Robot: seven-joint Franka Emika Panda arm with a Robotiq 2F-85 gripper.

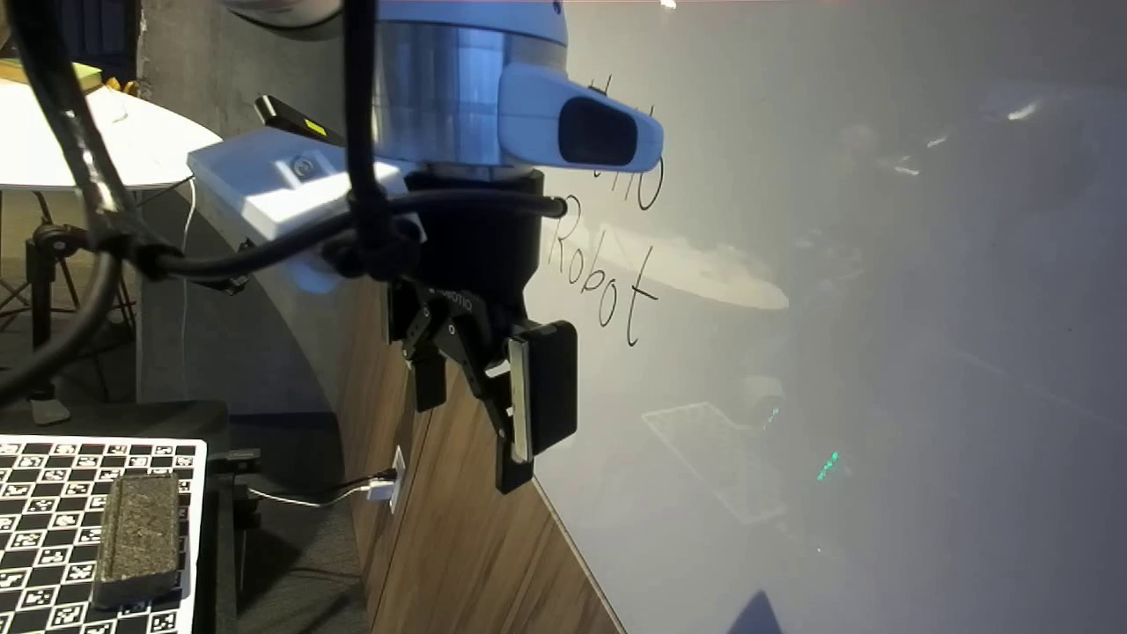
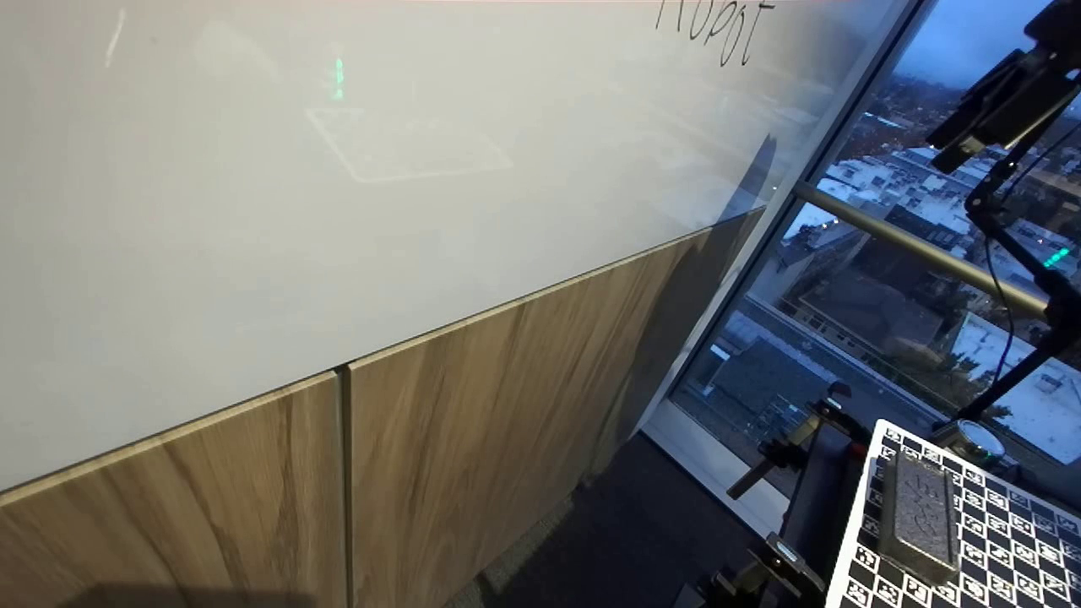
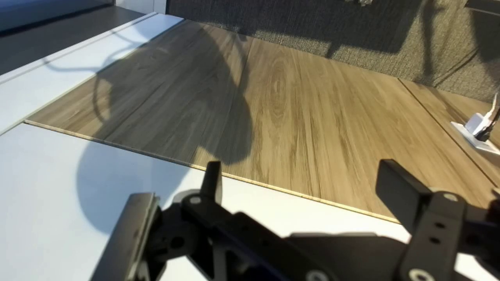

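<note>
In exterior view 1 my gripper (image 1: 471, 433) hangs in front of the whiteboard (image 1: 898, 349), pointing down. Its fingers stand wide apart, and the wrist view shows the gripper with nothing between its fingers. A flat black pad with a grey edge (image 1: 551, 389) sits on the outer side of one finger. Handwriting reading "Robot" (image 1: 609, 276) is on the board, with a partly hidden word above it. Well away from the gripper, a dark grey eraser-like block (image 1: 141, 534) lies on the black-and-white patterned board (image 1: 37, 539).
Wood panelling (image 2: 486, 395) runs below the whiteboard, and a window (image 2: 882, 253) lies beyond its end. A plugged-in outlet (image 1: 396, 481) is on the panelling. Black cables (image 1: 264, 248) loop around the arm. A white round table (image 1: 127, 143) stands at the back left.
</note>
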